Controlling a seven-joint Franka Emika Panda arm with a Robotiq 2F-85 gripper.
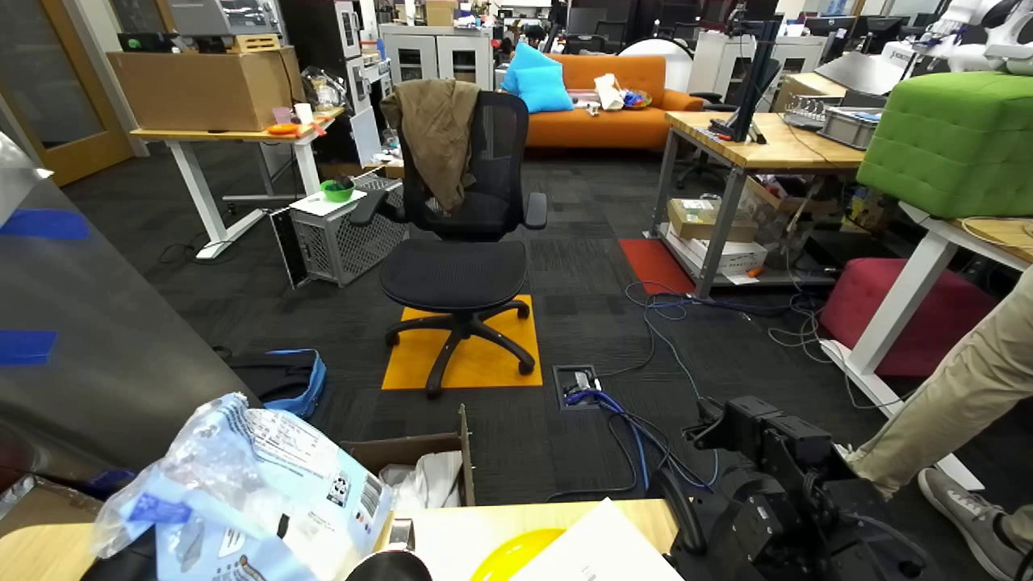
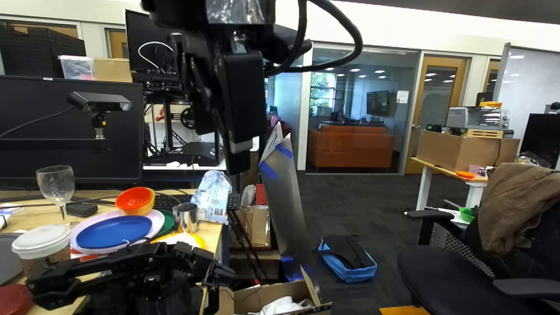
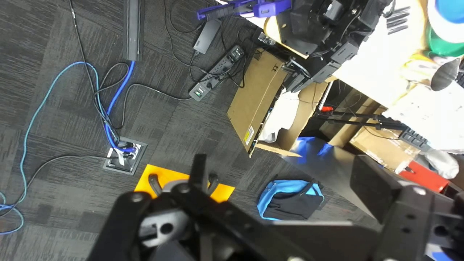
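Observation:
In the wrist view my gripper stands open, its two dark fingers wide apart and nothing between them. Beyond the gap lie the carpeted floor and a blue and black bag (image 3: 289, 200), well away from the fingers. In the second exterior view the gripper (image 2: 236, 157) hangs high, pointing down, seen from the side near the table's edge. Tableware sits lower on the table: a blue plate (image 2: 115, 231), an orange bowl (image 2: 135, 199), a metal mug (image 2: 186, 217) and a wine glass (image 2: 55, 184). The first exterior view does not show my gripper.
A black mechanical device (image 2: 131, 278) occupies the table's front edge. An open cardboard box (image 3: 256, 98) with white material stands on the floor beside the table. A plastic bag (image 1: 281, 484) lies on the tabletop. The office chair (image 1: 455, 276) stands farther out; open carpet surrounds it.

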